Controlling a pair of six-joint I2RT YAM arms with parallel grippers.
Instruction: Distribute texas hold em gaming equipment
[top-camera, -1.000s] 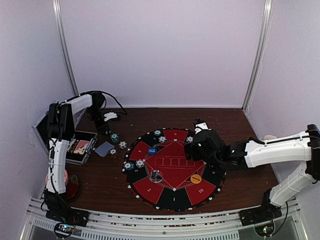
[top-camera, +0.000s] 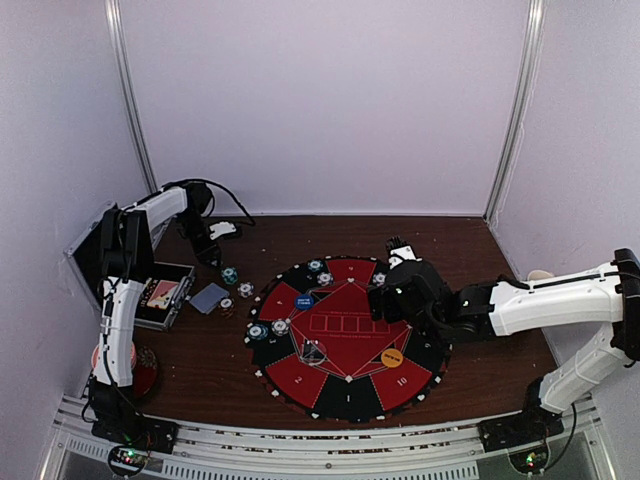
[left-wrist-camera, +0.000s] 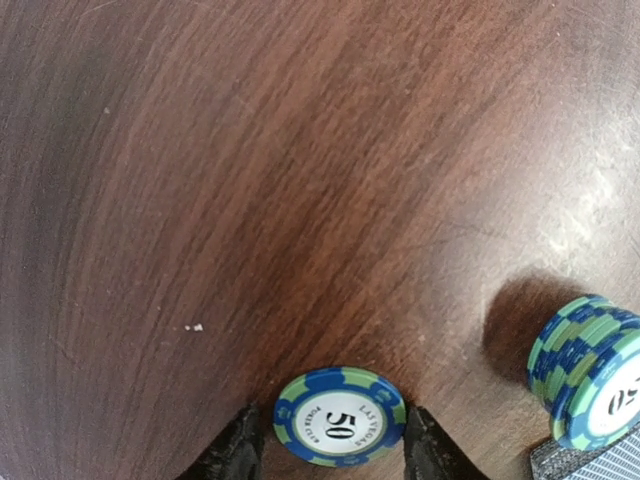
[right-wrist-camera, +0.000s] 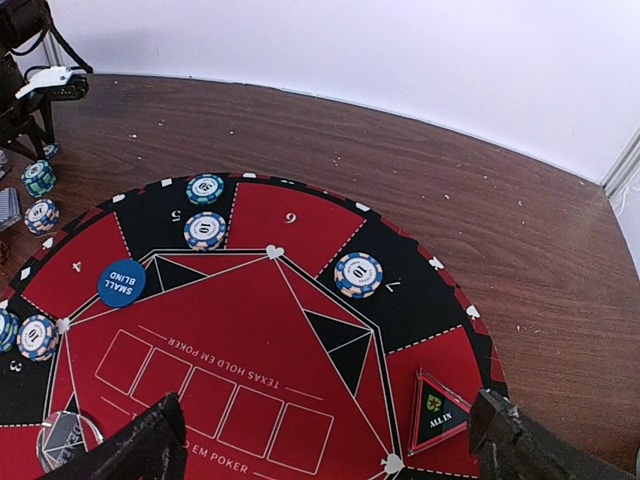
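In the left wrist view a blue-and-green 50 chip (left-wrist-camera: 340, 417) lies flat between the fingertips of my left gripper. A narrow gap shows at its left edge, and the right fingertip is at or very near its rim. To its right stands a stack of the same chips (left-wrist-camera: 590, 370). My right gripper is open and empty above the red-and-black poker mat (right-wrist-camera: 290, 225). On the mat lie 10 chips (right-wrist-camera: 358, 275), a 50 chip (right-wrist-camera: 205, 189), a small blind button (right-wrist-camera: 121, 283) and an all-in marker (right-wrist-camera: 438, 410).
Left of the mat are a blue card deck (top-camera: 209, 298), white-edged chips (top-camera: 245, 290) and an open case (top-camera: 165, 295). An orange button (top-camera: 392, 357) lies on the mat near seat 10. The table behind the mat is clear.
My left gripper has shifted slightly to the right in the top view. The right arm and the pieces on the mat look unmoved.
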